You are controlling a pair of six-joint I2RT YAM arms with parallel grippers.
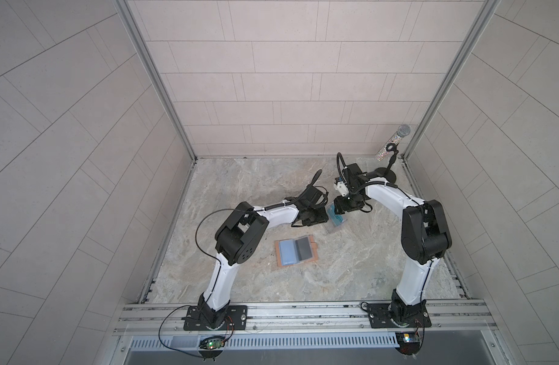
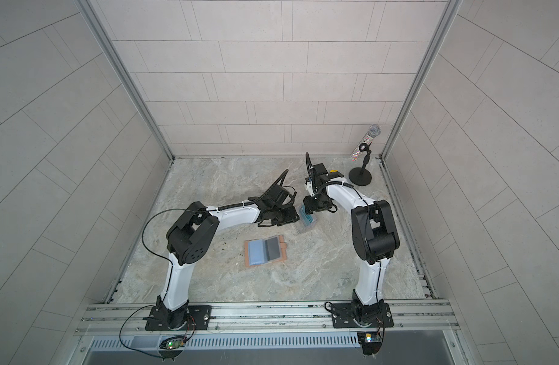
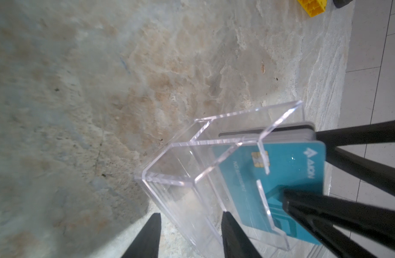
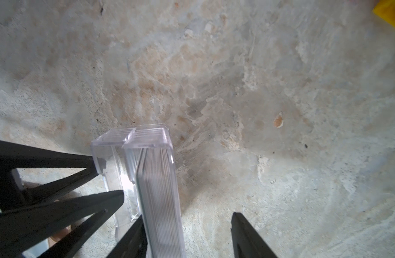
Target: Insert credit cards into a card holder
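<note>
A clear acrylic box [image 3: 167, 167] stands between my grippers, with a stack of cards [image 4: 158, 193] in one section, the front one teal [image 3: 249, 172]. My left gripper is at the box, its fingers apart around its near end. My right gripper has its fingers apart, one beside the card stack and the other over bare table. In the top views an open card holder [image 1: 288, 252] with blue and grey sleeves lies on a tan base in front of the arms.
A black stand [image 2: 360, 176] with a glittery microphone [image 2: 373, 131] is at the back right. A yellow object [image 3: 311, 5] lies behind the right arm. The left and front right of the table are clear.
</note>
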